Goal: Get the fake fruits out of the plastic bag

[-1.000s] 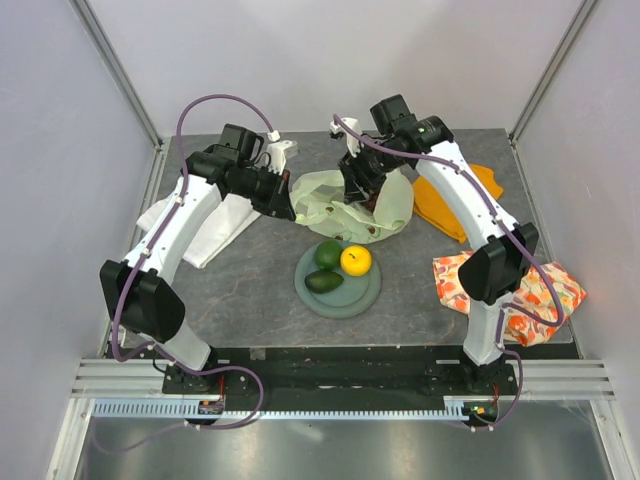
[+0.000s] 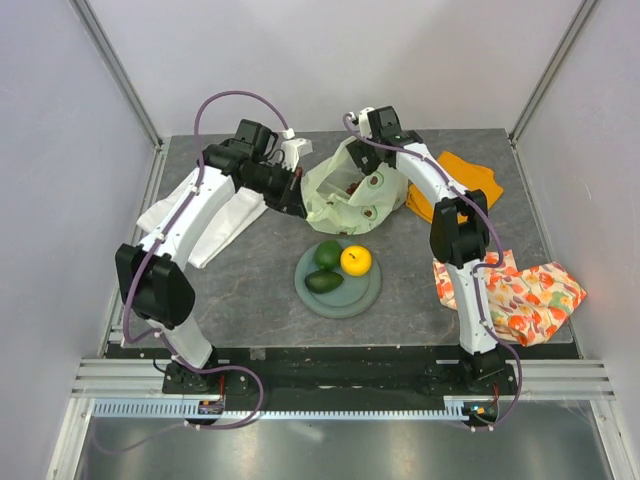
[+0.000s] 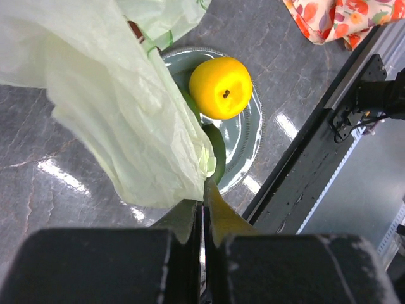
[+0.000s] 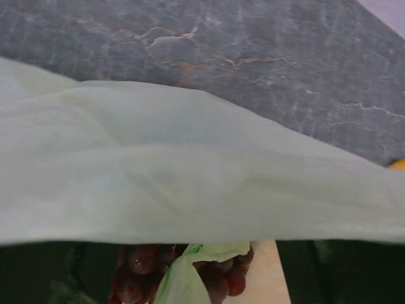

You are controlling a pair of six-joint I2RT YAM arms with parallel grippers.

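The pale green plastic bag (image 2: 340,215) stands propped up at the back middle of the table. My left gripper is shut on the bag's edge, a thin pinch of plastic at its fingertips. Over the bag's back side is my right gripper (image 2: 362,157), its fingers apart. Dark red grapes (image 4: 218,278) show between its fingers, in the bag, with a strip of plastic lying across them; a fold of the bag hides the fingertips. A plate (image 2: 345,308) in front bears a yellow fruit (image 2: 355,260), a round green fruit (image 2: 328,254) and an avocado (image 2: 323,281).
On the left lies a white cloth (image 2: 222,225). An orange cloth (image 2: 470,180) is right of the bag, partly behind the right arm, and a patterned cloth (image 2: 535,300) lies at the front right. Bare table surrounds the plate.
The right gripper has shifted toward the bag's back, its arm swinging left. My left gripper has moved slightly right with the bag's edge, and the bag's front now stands higher.
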